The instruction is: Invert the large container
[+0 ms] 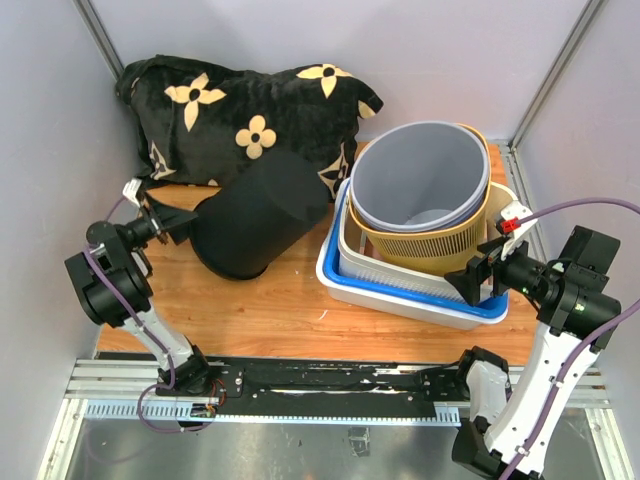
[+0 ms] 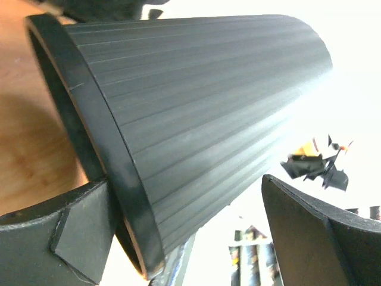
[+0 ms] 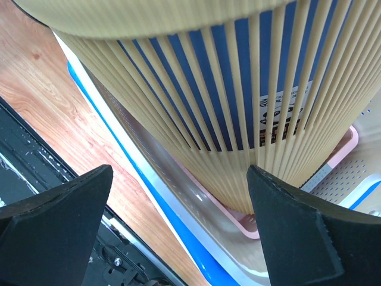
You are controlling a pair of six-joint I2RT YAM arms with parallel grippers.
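In the top view the large black container [image 1: 255,215] leans over to the right, its closed base [image 1: 295,185] up by the pillow and its rim low on the left. My left gripper [image 1: 184,226] is at that rim, fingers apart. The left wrist view shows the rim [image 2: 128,161] passing between the fingers; the left finger [image 2: 83,235] meets it from the mouth side, while the other finger stands clear of the outer wall. My right gripper [image 1: 468,282] stands open beside the yellow slatted basket [image 3: 196,101], with nothing gripped between its fingers.
A black pillow with cream flowers [image 1: 215,110] lies behind the container. At the right, a grey bin [image 1: 400,190] nests in the yellow basket, inside white and blue trays [image 1: 400,305]. Bare wood [image 1: 290,310] lies in front of the container.
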